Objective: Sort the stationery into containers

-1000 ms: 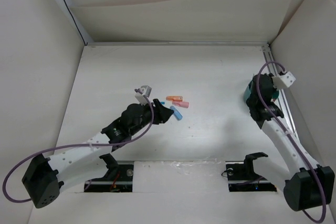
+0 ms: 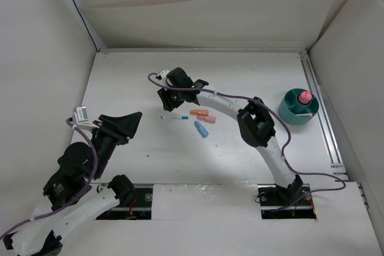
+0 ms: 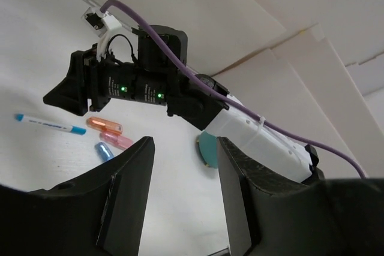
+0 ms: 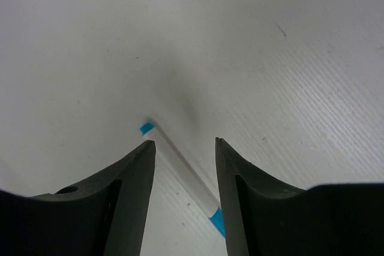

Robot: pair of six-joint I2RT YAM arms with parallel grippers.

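A white marker with blue ends (image 2: pixel 174 117) lies on the table beside an orange item (image 2: pixel 199 112), a pink item (image 2: pixel 206 119) and a blue item (image 2: pixel 201 129). My right gripper (image 2: pixel 170 101) is above the marker; in the right wrist view the marker (image 4: pixel 186 172) shows beneath and between the open fingers. My left gripper (image 2: pixel 128 125) is at the left, its fingers apart with nothing held. A teal container (image 2: pixel 291 114) at the right holds a pink object (image 2: pixel 305 97) and a light stick-like item.
Pale walls (image 2: pixel 48 106) enclose the table. The table's front centre and far left are clear. The right arm lies across the middle-right of the table.
My right gripper has swept left from the container to over the marker. My left arm has pulled back to the left, away from the items.
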